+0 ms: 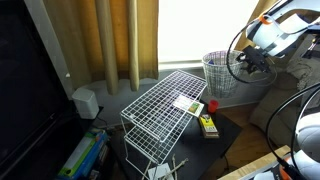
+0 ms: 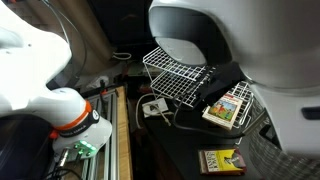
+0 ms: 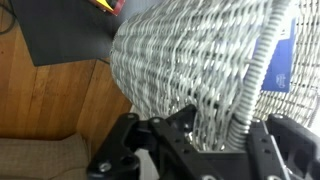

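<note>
A pale woven basket (image 1: 222, 76) is held up in the air at the back right in exterior view 1, beyond the wire rack. My gripper (image 1: 254, 62) is at its right side there. In the wrist view the basket's wall (image 3: 165, 62) fills the middle, and its thick rim runs down between the fingers of my gripper, shut on it. Inside the basket something blue (image 3: 284, 50) shows. Part of the basket (image 2: 264, 130) appears at the right edge of exterior view 2, mostly behind the arm.
On the dark table are a white wire rack (image 1: 160, 112), a card-like picture (image 1: 187, 104), a red cup (image 1: 213, 105) and a yellow box (image 1: 208, 126). Curtains (image 1: 108, 40) hang behind. Wooden floor (image 3: 55, 100) lies below the table's edge in the wrist view.
</note>
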